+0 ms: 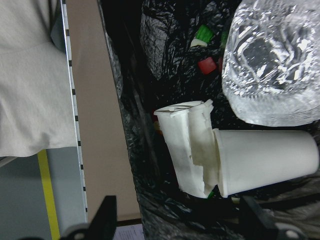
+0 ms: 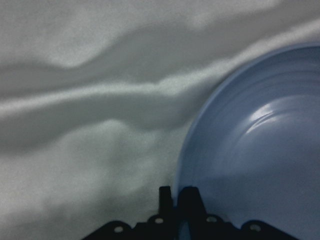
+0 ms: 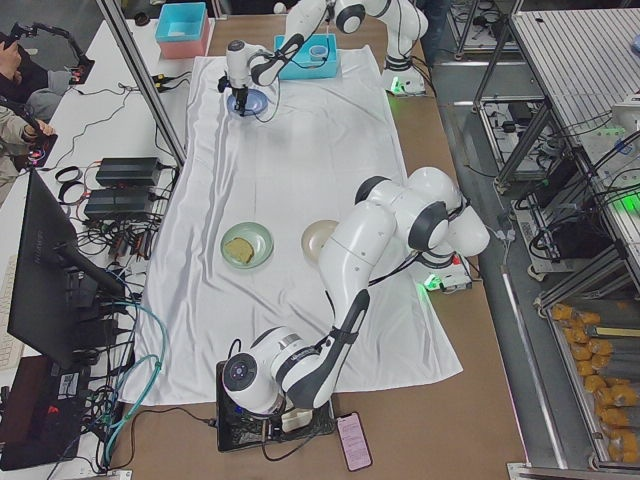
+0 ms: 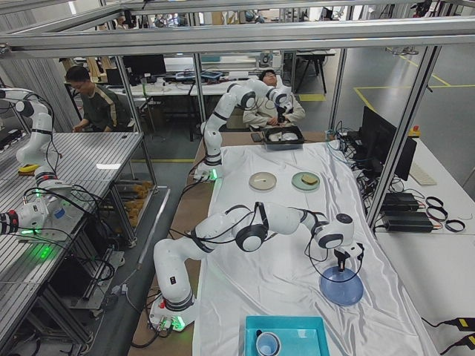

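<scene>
My left gripper hangs over a black tray holding a crumpled white paper cup, a second white cup on its side and crinkled foil. Its fingers stand wide apart in the left wrist view, nothing between them. My right gripper is at the rim of a blue plate, fingertips close together at the edge; whether they pinch the rim is unclear. A green plate with a yellow sponge-like item and a beige plate lie mid-cloth.
A turquoise bin with a cup stands beside the right arm. A phone lies right of the black tray. The white cloth between the arms is mostly clear. A monitor borders the left side.
</scene>
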